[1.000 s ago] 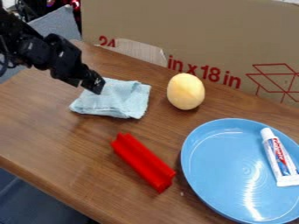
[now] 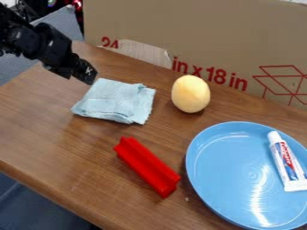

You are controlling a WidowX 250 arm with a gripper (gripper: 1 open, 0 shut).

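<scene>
My black gripper [image 2: 84, 74] is at the upper left, open, raised just off the back-left corner of a folded pale blue cloth [image 2: 114, 101] that lies on the wooden table [image 2: 60, 135]. A yellow egg-shaped object [image 2: 191, 93] stands right of the cloth. A red block [image 2: 146, 166] lies toward the front. A blue plate [image 2: 234, 180] at the right has a toothpaste tube [image 2: 286, 163] on it.
A large cardboard box [image 2: 216, 36] runs along the back of the table. The table's front edge drops off at the lower left. The left middle of the table is clear.
My gripper has moved up and to the left, away from the cloth. The other things are in the same places.
</scene>
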